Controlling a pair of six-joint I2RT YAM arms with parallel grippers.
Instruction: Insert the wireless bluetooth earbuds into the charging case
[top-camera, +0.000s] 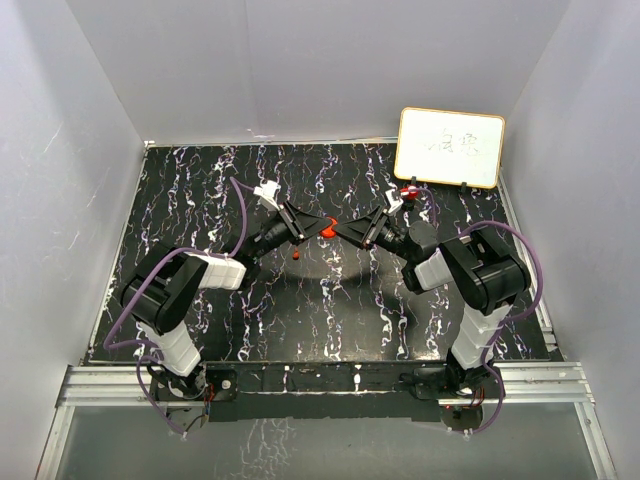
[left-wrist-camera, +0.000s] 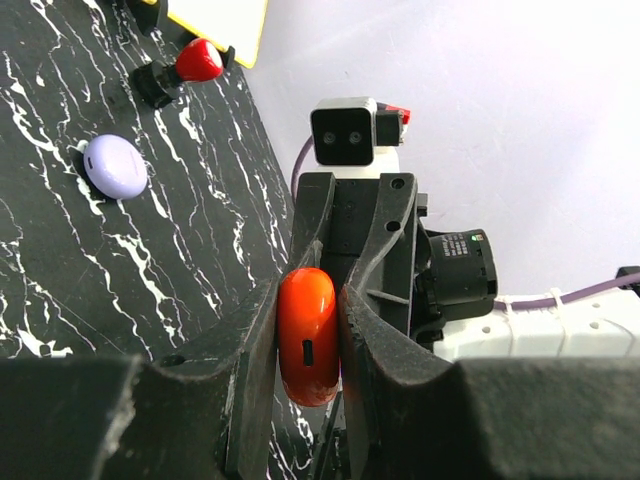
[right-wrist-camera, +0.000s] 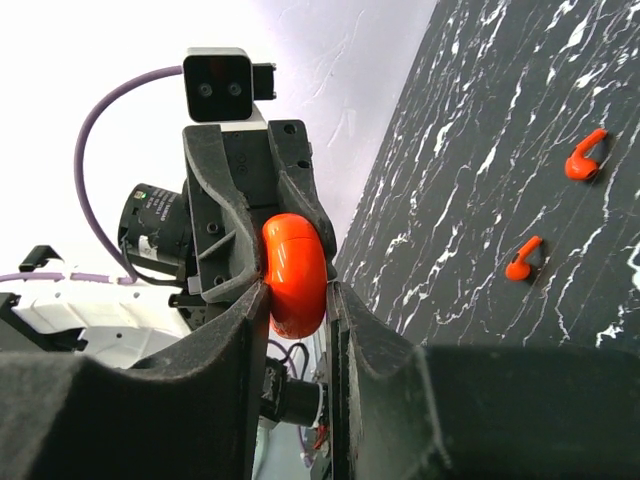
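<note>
The rounded red-orange charging case (top-camera: 329, 230) is held in the air between my two grippers above the table. In the left wrist view, the case (left-wrist-camera: 308, 345) sits in my left gripper, which is shut on it. From the opposite side my right gripper is also shut on the case (right-wrist-camera: 297, 270). A seam crosses the case and its lid looks closed. Two red earbuds lie apart on the table in the right wrist view: a farther earbud (right-wrist-camera: 582, 165) and a nearer earbud (right-wrist-camera: 520, 266).
A pale purple rounded object (left-wrist-camera: 115, 166) rests on the dark marbled table. Near the back right stand a red-topped black device (left-wrist-camera: 195, 62) and a whiteboard (top-camera: 449, 147). The front of the table is clear.
</note>
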